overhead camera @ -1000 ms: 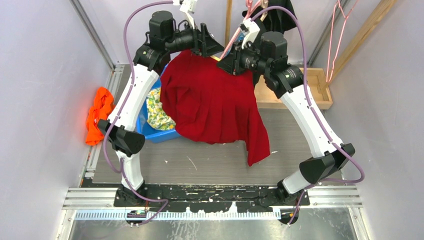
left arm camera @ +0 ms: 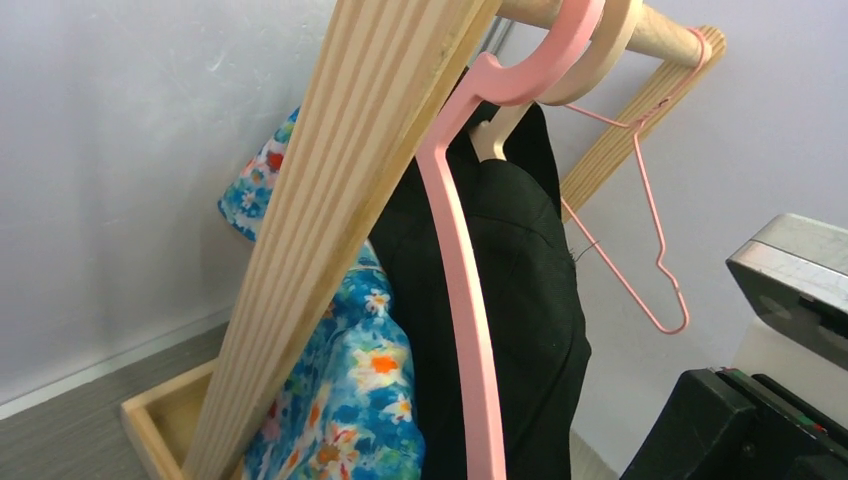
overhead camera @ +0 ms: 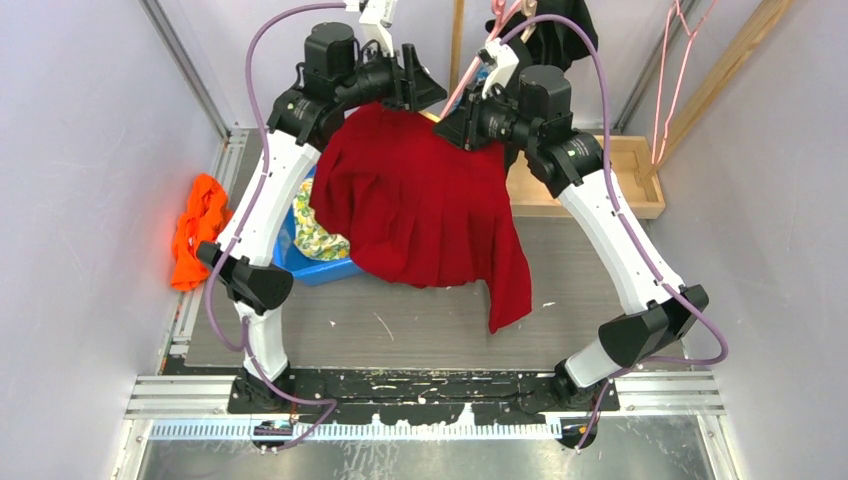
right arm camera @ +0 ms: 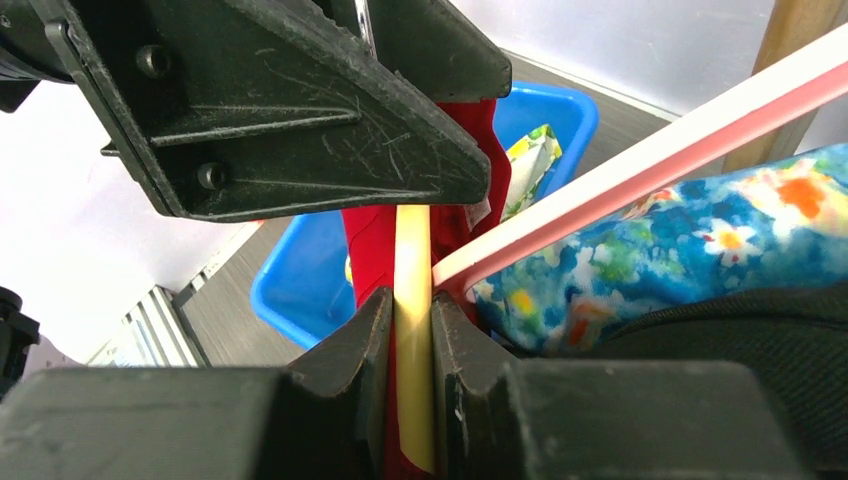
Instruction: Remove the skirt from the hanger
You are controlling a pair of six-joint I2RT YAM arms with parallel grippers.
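The red skirt (overhead camera: pixel 415 210) hangs in wide folds below both grippers, its lower right corner drooping toward the front. My left gripper (overhead camera: pixel 425 80) is at the skirt's upper left, by the pink hanger (left arm camera: pixel 460 300); its fingertips are mostly out of its wrist view, so whether it is open or shut is unclear. My right gripper (overhead camera: pixel 460 130) is at the top of the skirt. In the right wrist view a yellow bar (right arm camera: pixel 412 300) lies between its dark parts, beside the hanger's pink arm (right arm camera: pixel 640 170); whether the fingers grip it is unclear.
A blue bin (overhead camera: pixel 315 273) with patterned cloth stands behind the skirt. Orange cloth (overhead camera: pixel 195 230) lies at left. A wooden tray (overhead camera: pixel 585 205), dark and floral garments (left arm camera: pixel 350 370), a wire hanger and wooden posts are at the back. The front floor is clear.
My left arm shifted slightly right. The skirt's lower corner has swung slightly left. My right arm is nearly still.
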